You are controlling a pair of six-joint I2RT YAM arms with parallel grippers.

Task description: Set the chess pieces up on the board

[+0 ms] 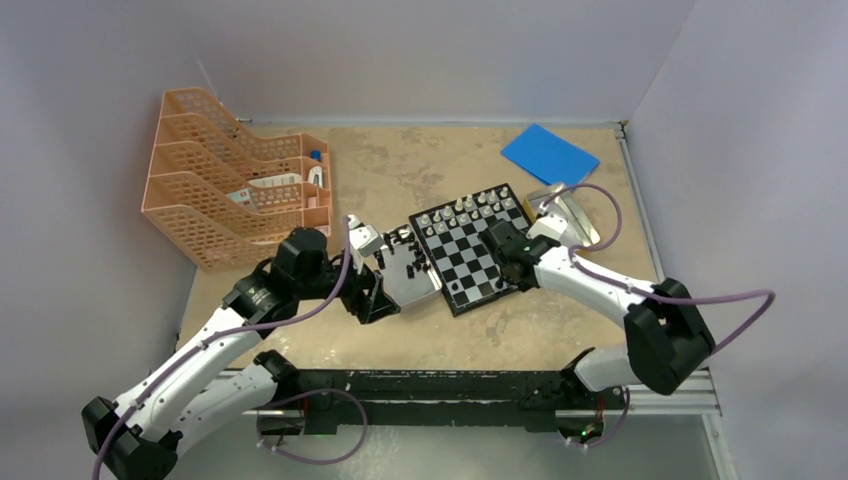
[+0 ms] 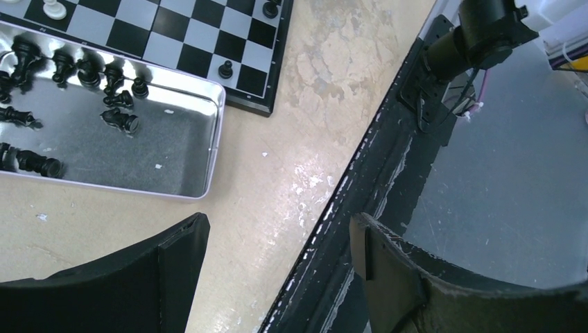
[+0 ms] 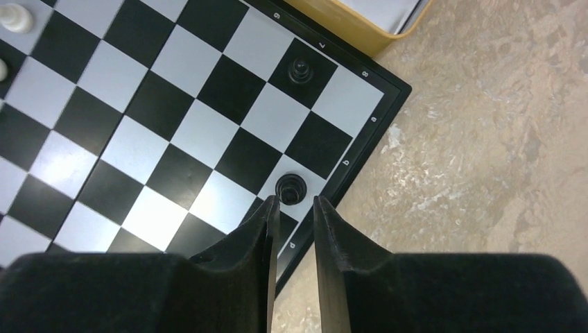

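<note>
The chessboard (image 3: 149, 216) has white pieces (image 1: 467, 203) in rows along its far side. Seen from the right wrist, one black piece (image 3: 291, 189) stands upright on a white square near the board's edge. A second black pawn (image 3: 300, 70) stands on a dark square near the corner. My right gripper is part open over the board, its tips either side of the first piece in that view; contact cannot be told. Several black pieces (image 2: 120, 121) lie or stand in a metal tray (image 2: 213, 139) beside the board. My left gripper is open and empty.
An orange organizer (image 1: 205, 170) fills the back left. A blue sheet (image 1: 550, 153) lies at the back right, near a yellow-edged box (image 3: 360, 31) touching the board's side. Bare table (image 1: 430, 340) lies in front of board and tray.
</note>
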